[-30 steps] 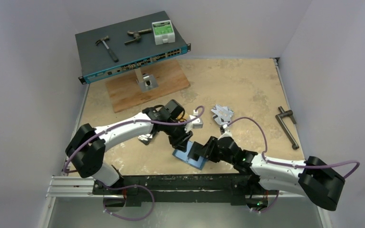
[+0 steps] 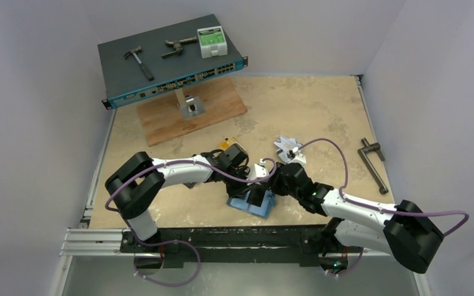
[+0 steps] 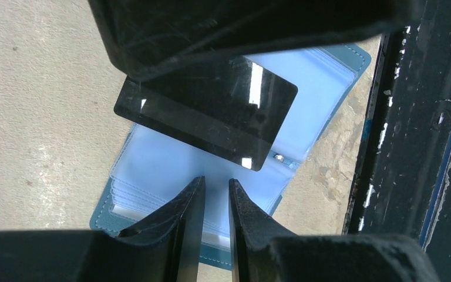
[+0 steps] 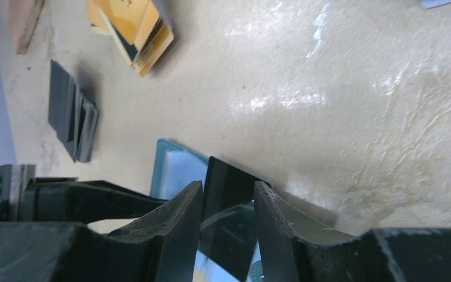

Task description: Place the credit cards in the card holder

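The light-blue card holder lies spread flat on the table, with a darker blue stitched edge. A glossy black card lies across it, partly covered in the left wrist view by a dark finger of the right gripper. My left gripper is above the holder, its fingers a narrow gap apart; only blue holder shows between them. My right gripper stands open at the holder's right side, the black card showing beyond its fingers. From above, the arms partly hide the holder.
Yellow cards and a stack of dark cards lie to the left, white-grey cards behind the right arm. A shelf with hammers overhangs the back left. Open table lies at the back right.
My left gripper has come right and towards the front, over the holder. The right gripper has shifted slightly right, away from the black card. The holder has turned and shifted a little.
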